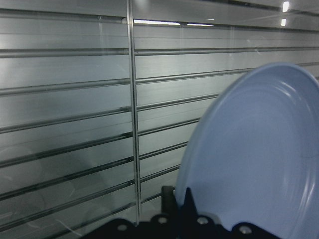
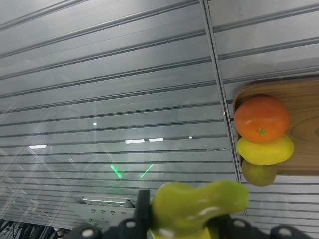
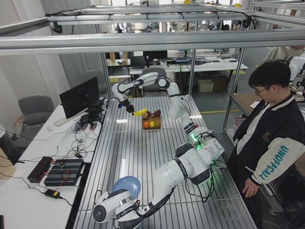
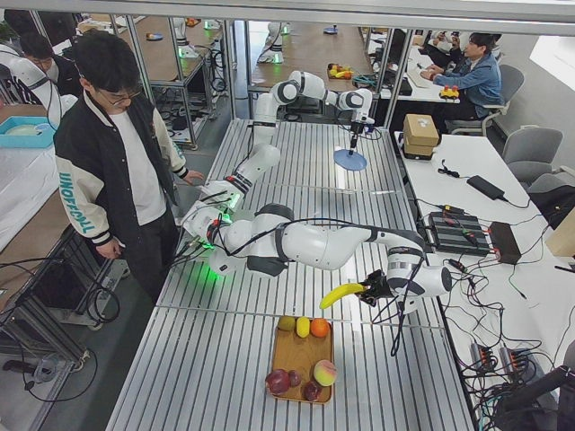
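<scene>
My left gripper is shut on the rim of a blue plate [image 1: 254, 149], which is tilted in the left wrist view; the plate [image 4: 349, 160] also shows at the far end in the right camera view. My right gripper is shut on a yellow banana [image 4: 340, 294], held above the slatted table beside a wooden tray [image 4: 304, 359]. The tray holds an orange [image 2: 261, 119], a lemon [image 2: 265, 150], a greenish fruit [image 2: 259, 174], a peach [image 4: 324, 373] and several dark red fruits.
The slatted metal table [image 3: 133, 157] is largely clear between the arms. A white side desk [image 3: 28, 205] with monitor, power units and cables runs along one side. A person [image 3: 267, 133] stands beside the other side, near the arm bases.
</scene>
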